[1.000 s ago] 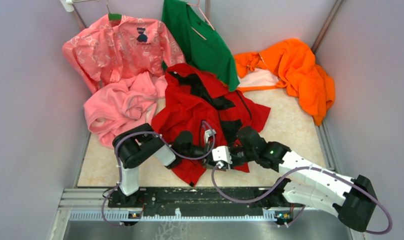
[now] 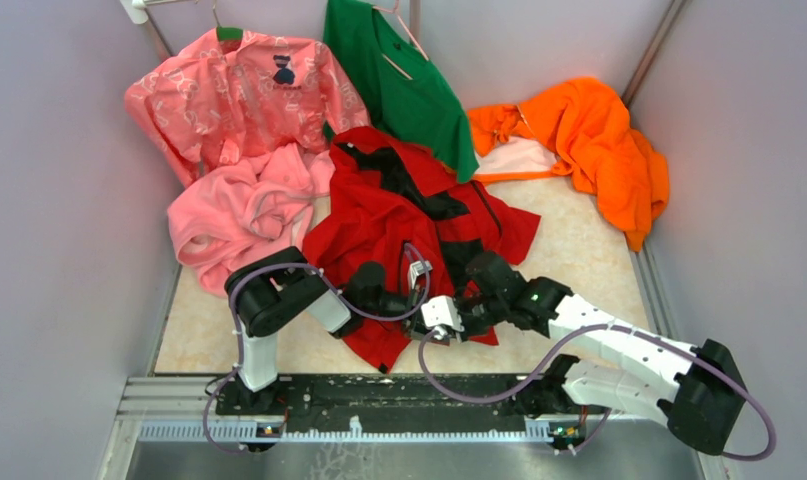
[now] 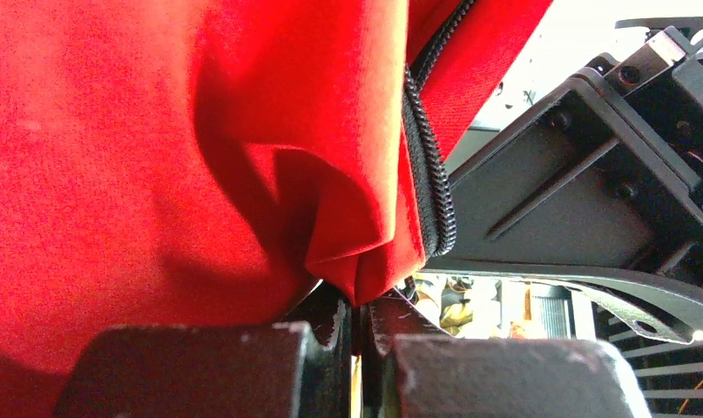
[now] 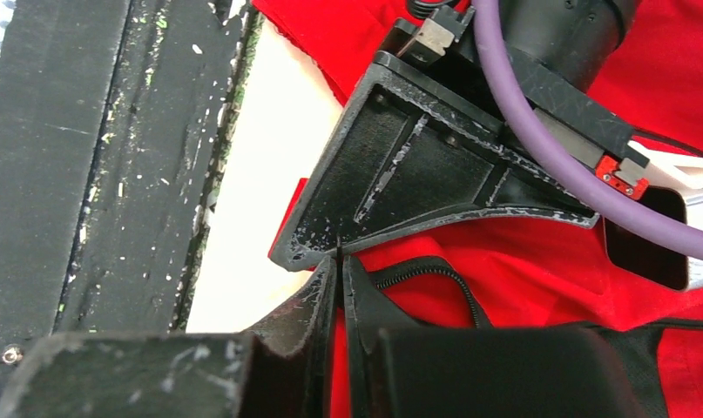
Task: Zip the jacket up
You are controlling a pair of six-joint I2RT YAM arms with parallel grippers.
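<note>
The red jacket (image 2: 349,190) lies open on the table's middle, both arms reaching over its lower part. In the left wrist view my left gripper is shut on a pinched fold of red fabric, beside a black zipper edge (image 3: 430,174). In the right wrist view my right gripper is shut at the end of a black zipper strip (image 4: 435,274), close against the other gripper's housing; whether anything is between its tips is unclear. The top view hides both sets of fingertips behind the arms.
A pink jacket (image 2: 229,100) and green top (image 2: 399,90) hang at the back, pink fabric (image 2: 229,220) lies left, and an orange garment (image 2: 609,160) lies right. Bare table (image 2: 579,260) shows at the right; a dark front edge (image 2: 399,390) runs below the jacket.
The right arm has shifted very slightly over the last second. The left arm and the jacket look unchanged.
</note>
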